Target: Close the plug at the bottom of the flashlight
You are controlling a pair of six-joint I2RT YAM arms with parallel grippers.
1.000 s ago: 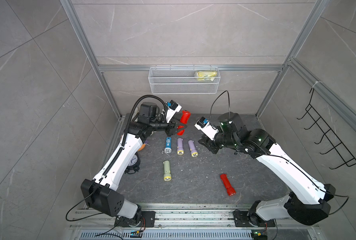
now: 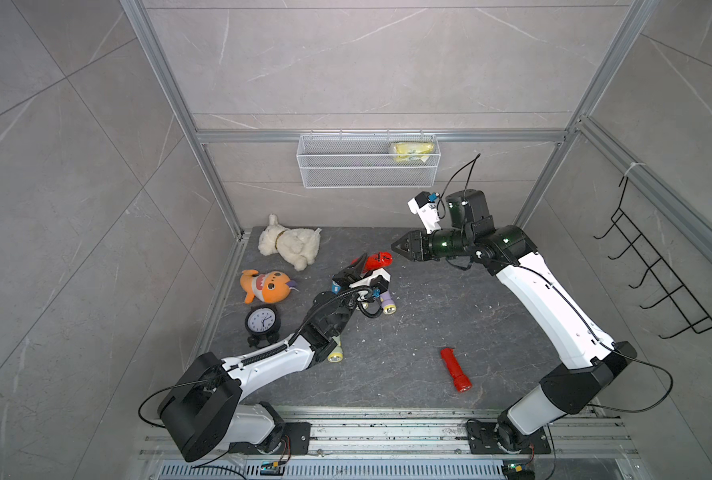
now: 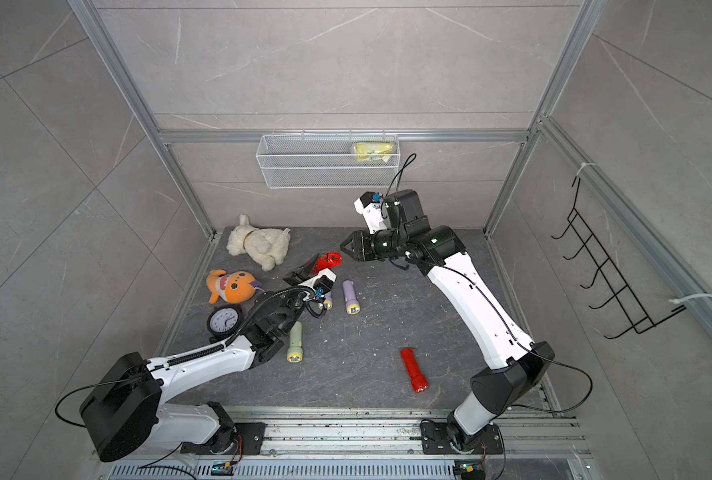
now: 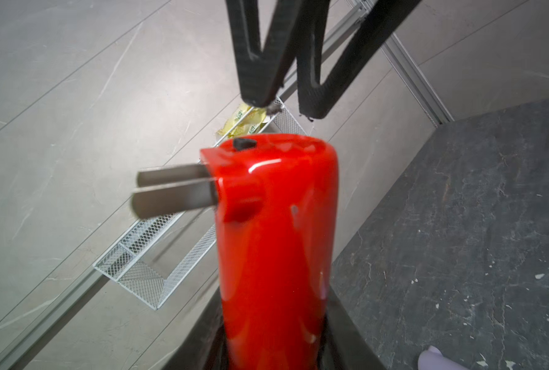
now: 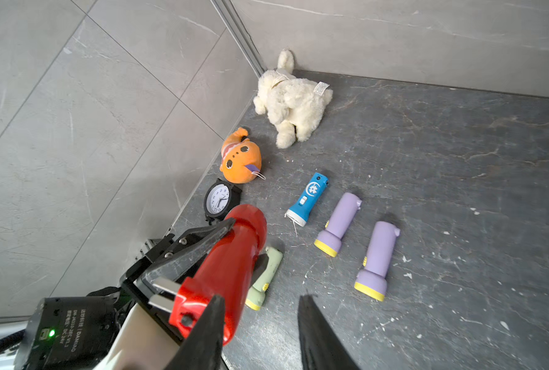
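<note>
My left gripper [image 3: 303,272] is shut on a red flashlight [image 5: 228,271], held above the table. At that flashlight's end, facing the left wrist view, a two-pronged metal plug [image 4: 174,198] sticks out sideways. My right gripper [image 2: 404,244] is just right of and above the held flashlight. Its fingertips show part open at the bottom of the right wrist view, with nothing between them, pointing toward the plug end.
Purple flashlights [image 5: 379,252], a blue one [image 5: 308,197] and a green one [image 3: 295,340] lie on the table [image 3: 380,336]. Another red flashlight [image 3: 412,368] lies front right. A clock [image 3: 224,320] and plush toys [image 3: 263,244] line the left.
My left arm has swung down and turned the held flashlight from upright to angled. My right gripper has risen from low over the table to face it.
</note>
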